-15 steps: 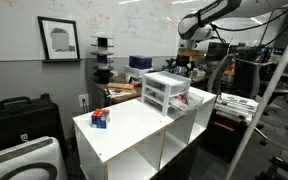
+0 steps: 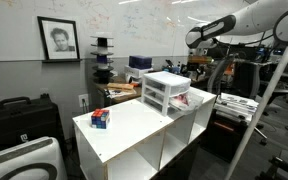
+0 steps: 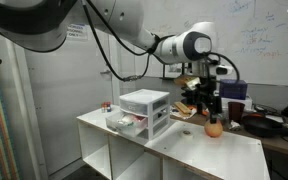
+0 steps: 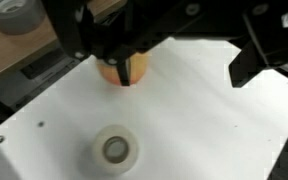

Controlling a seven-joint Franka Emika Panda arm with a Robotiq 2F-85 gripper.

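My gripper (image 3: 211, 104) hangs over the white shelf top (image 3: 239, 160), just above an orange, rounded object (image 3: 213, 129). In the wrist view the gripper is open, its two dark fingers wide apart with white surface between them. The orange object (image 4: 132, 70) lies under the left finger and is partly hidden by it, not centred in the gap. Nearer the bottom of that view is a pale roll of tape (image 4: 115, 150), flat on the surface. Whether the orange object touches a finger I cannot tell.
White plastic drawers (image 3: 144, 104) stand on the same top, with a clear bin in front. A red and blue box (image 2: 100, 119) sits at the other end. A dark pan (image 3: 262, 126) and other items crowd the back edge. Bare white surface lies beside the orange object.
In exterior view 1 the arm has shifted slightly right, above and behind the drawers. The drawers and the red and blue box have stayed put.
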